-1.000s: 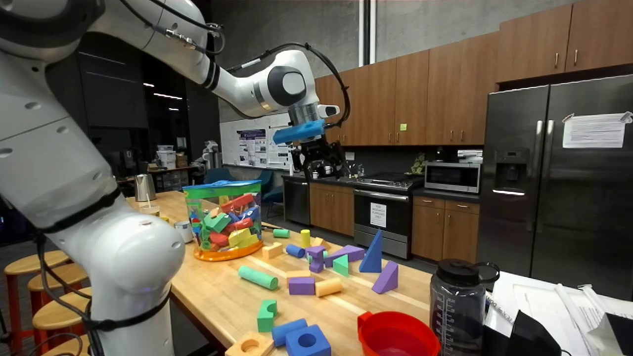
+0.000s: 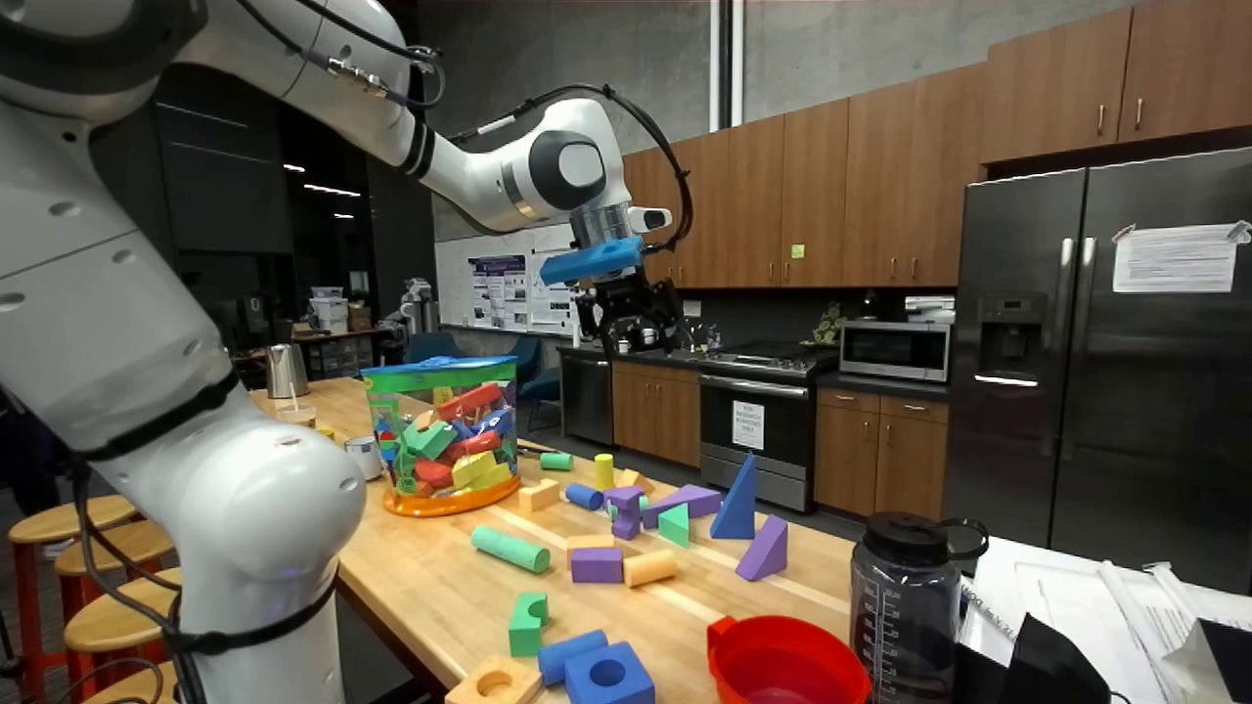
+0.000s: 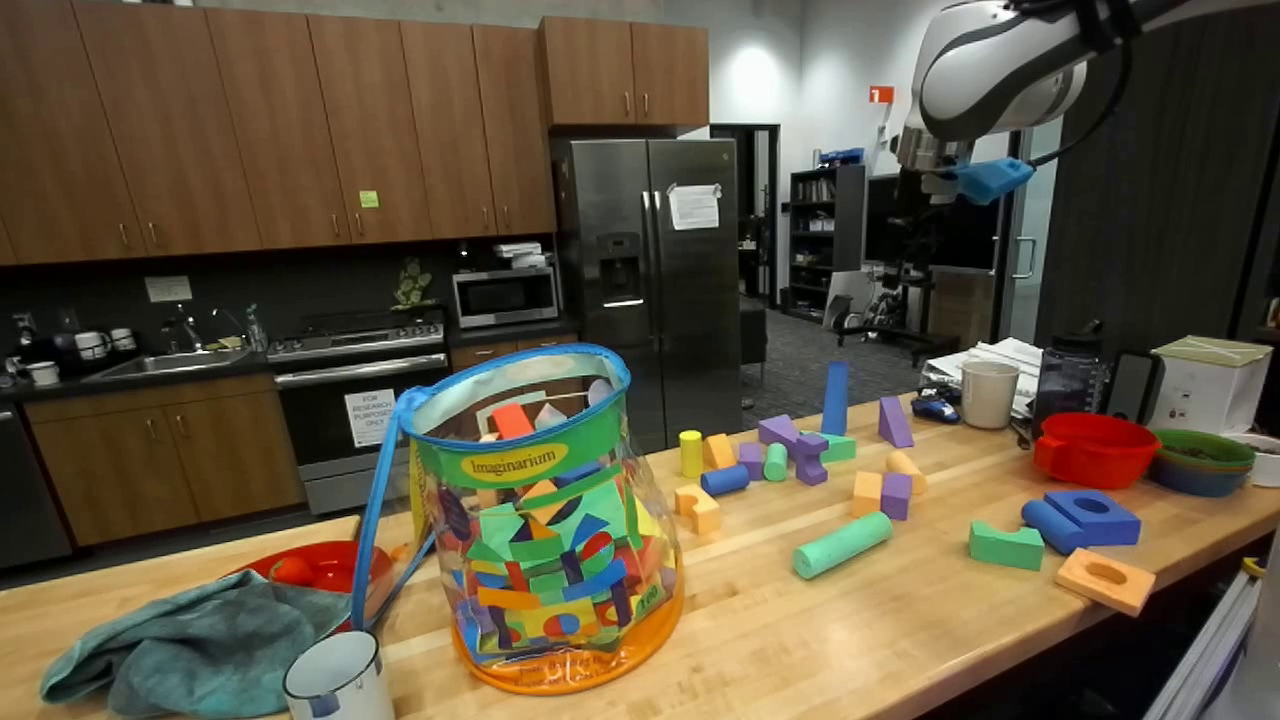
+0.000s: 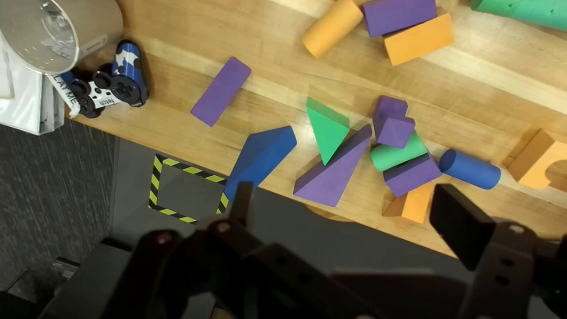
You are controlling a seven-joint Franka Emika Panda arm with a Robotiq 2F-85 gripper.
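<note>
My gripper is open high above the table, its black fingers wide apart and nothing between them. In the wrist view, several foam blocks lie below: a tall blue triangle [image 4: 260, 157], a long purple wedge [image 4: 335, 170], a green triangle [image 4: 328, 128], a purple block [image 4: 221, 91] and a blue cylinder [image 4: 469, 168]. A small green cylinder [image 4: 396, 154] rests among purple blocks. Nearer the robot base are a long green cylinder [image 3: 842, 546], a green arch block [image 3: 1005, 546], a blue block with a hole [image 3: 1094, 516] and an orange block with a hole [image 3: 1105, 581].
A clear bag [image 3: 564, 480] full of blocks stands on the table. A red bowl [image 2: 786, 663] and a dark bottle [image 2: 904, 610] stand at the other end. A grey cup [image 4: 66, 32] and a game controller [image 4: 114, 82] lie near the table's far edge.
</note>
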